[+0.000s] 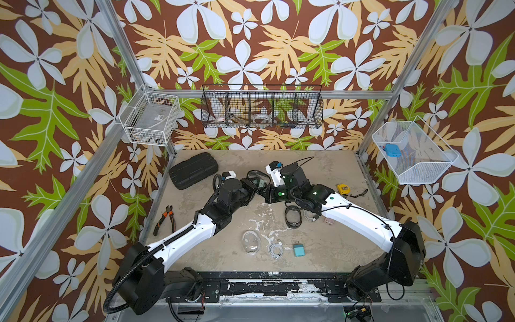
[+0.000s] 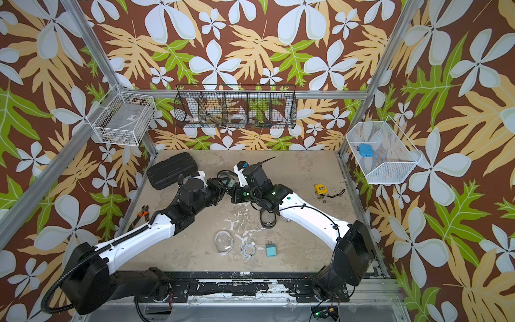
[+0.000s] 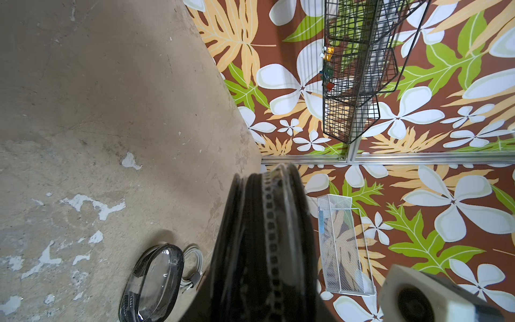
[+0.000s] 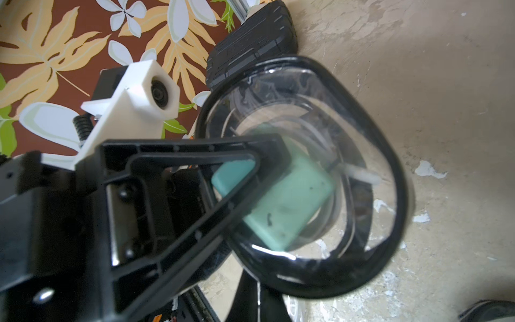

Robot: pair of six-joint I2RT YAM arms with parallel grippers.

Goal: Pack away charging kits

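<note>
A clear, black-rimmed pouch with a teal charger and cable inside is held up at the centre by my left gripper (image 1: 252,185), shut on it; it fills the lower middle of the left wrist view. My right gripper (image 1: 268,187) is shut against the pouch, its fingertips hidden; my left gripper's finger lies over the charger. On the table (image 1: 203,252) lie another black-rimmed pouch (image 1: 293,215), a clear pouch (image 1: 258,242), a coiled white cable (image 1: 275,250) and a second teal charger (image 1: 298,249).
A black case (image 1: 193,169) and pliers (image 1: 166,217) lie left; a yellow tape measure (image 1: 342,189) lies right. Wire baskets hang at left (image 1: 166,139), back (image 1: 289,126) and right (image 1: 423,174). The table's front left is fairly clear.
</note>
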